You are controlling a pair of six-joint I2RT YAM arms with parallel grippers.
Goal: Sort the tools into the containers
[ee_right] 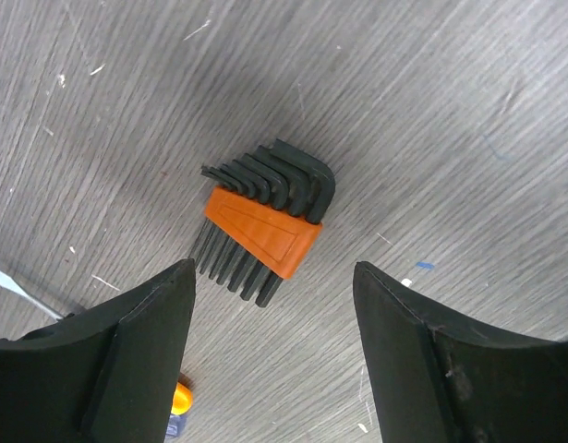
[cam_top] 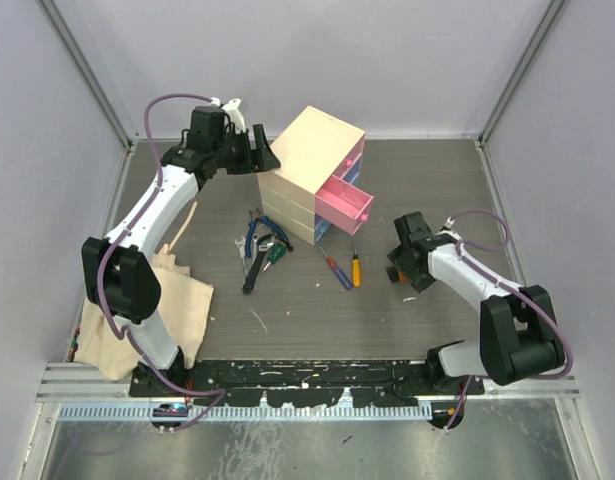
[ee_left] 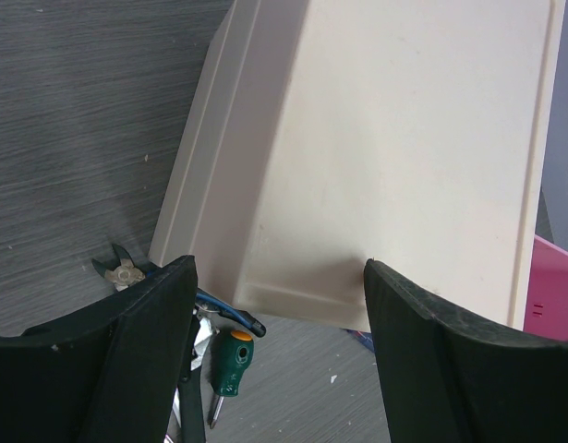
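Note:
An orange-and-black hex key set (ee_right: 265, 231) lies flat on the grey floor, ahead of and between the spread fingers of my right gripper. That gripper is open and empty, just above the set; in the top view it partly covers the set (cam_top: 394, 274). My left gripper is at a corner of the beige drawer cabinet (ee_left: 385, 157), its fingers wide apart with the corner between them; whether they clamp it does not show. The cabinet's pink top drawer (cam_top: 344, 203) stands pulled out and looks empty.
Blue-handled pliers (cam_top: 277, 232), a black-handled tool (cam_top: 253, 274) and a green screwdriver (cam_top: 275, 253) lie left of the cabinet. In front are a blue-red screwdriver (cam_top: 338, 272) and a yellow one (cam_top: 356, 270). A beige cloth bag (cam_top: 152, 320) is at left.

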